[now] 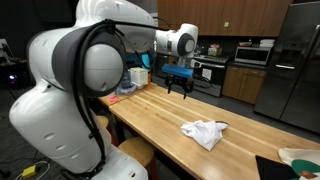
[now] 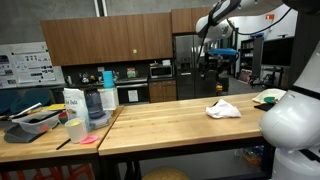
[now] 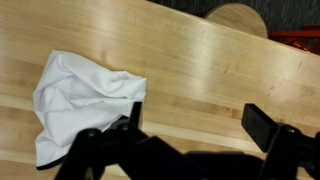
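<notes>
A crumpled white cloth (image 1: 205, 133) lies on the wooden table. In the second exterior view the cloth (image 2: 223, 110) is near the table's right side. My gripper (image 1: 179, 84) hangs well above the tabletop, behind the cloth and apart from it. From the wrist, the gripper is open: its two dark fingers stand wide apart, with only bare wood between them. The cloth (image 3: 80, 105) spreads to the left there, partly covered by the left finger. A dark edge shows under the cloth, but what it belongs to is unclear.
Bins and containers (image 2: 93, 102) crowd the table's far left end. A black item (image 1: 275, 168) and a green-rimmed white tray (image 1: 302, 157) sit at the right end. A round stool (image 3: 236, 16) stands beyond the table edge. The middle of the table (image 2: 160, 125) is bare.
</notes>
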